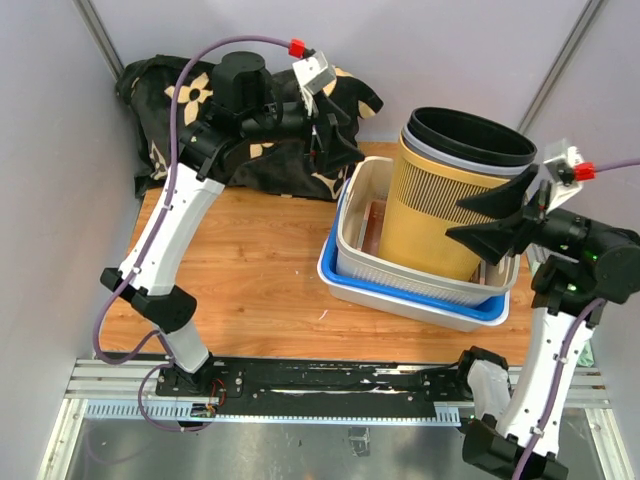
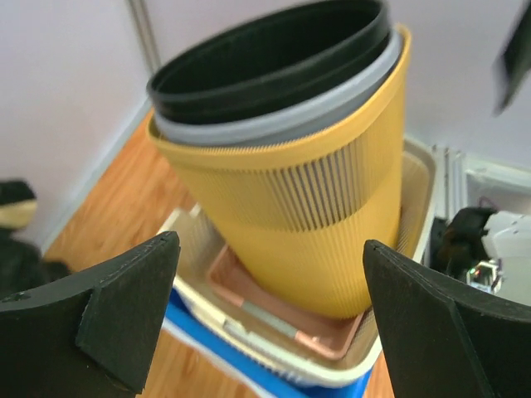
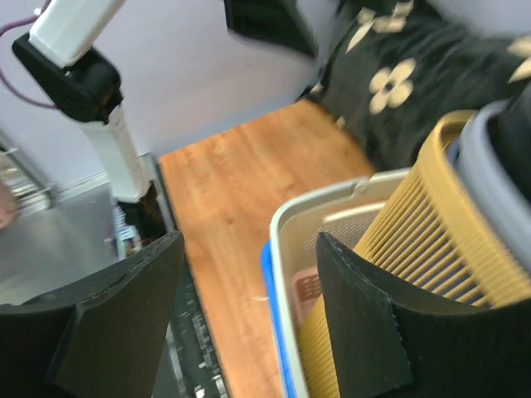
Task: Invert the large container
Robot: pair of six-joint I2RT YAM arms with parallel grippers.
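Several nested bins, a yellow ribbed one (image 1: 430, 215) outside and a black one (image 1: 470, 137) innermost, lean upright with their openings up. They stand inside a beige basket (image 1: 362, 215), which sits in a blue tub (image 1: 328, 262). My left gripper (image 1: 345, 150) is open, apart from the bins on their left; the left wrist view shows the yellow bin (image 2: 290, 195) beyond its spread fingers. In front of the yellow bin's right side is my right gripper (image 1: 465, 220), its fingers apart and nothing between them. In the right wrist view the yellow bin (image 3: 431, 224) lies right of the fingers.
A black cushion with a flower pattern (image 1: 160, 130) rests against the back wall. Bare wooden table (image 1: 260, 280) lies left of the tub. Something reddish-brown (image 1: 374, 228) is under the bins in the basket.
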